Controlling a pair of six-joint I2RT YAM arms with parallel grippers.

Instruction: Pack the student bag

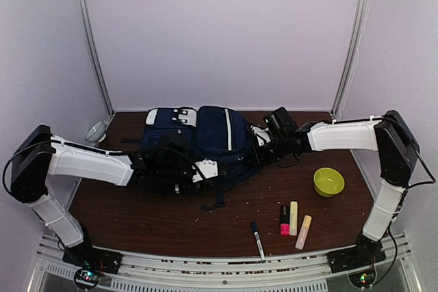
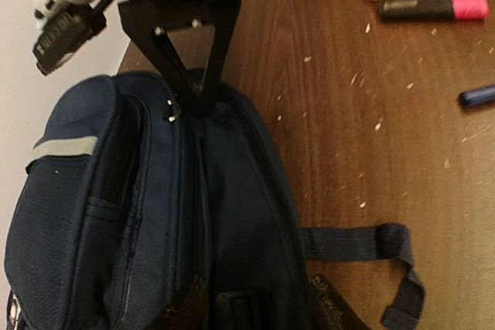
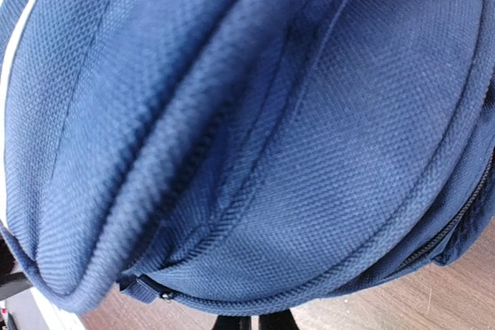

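The navy student bag (image 1: 222,135) lies on its back across the middle of the table, with white trim on its flap and pocket. My left gripper (image 1: 220,173) is over the bag's front side. In the left wrist view its fingers (image 2: 334,308) are apart, with dark fabric and a black loop (image 2: 244,307) between and below them. At the bag's right end, my right gripper (image 1: 257,158) is shut, tips against the cloth. In the right wrist view its fingertips (image 3: 232,322) meet at the bag's lower edge; whether they pinch thin cloth is hidden.
At the front right lie a black-and-pink marker (image 1: 285,219), a yellow marker (image 1: 293,218), a pale marker (image 1: 303,233) and a dark-capped pen (image 1: 258,241). A green bowl (image 1: 328,182) stands right, a white bowl (image 1: 96,132) far left. The front left table is clear.
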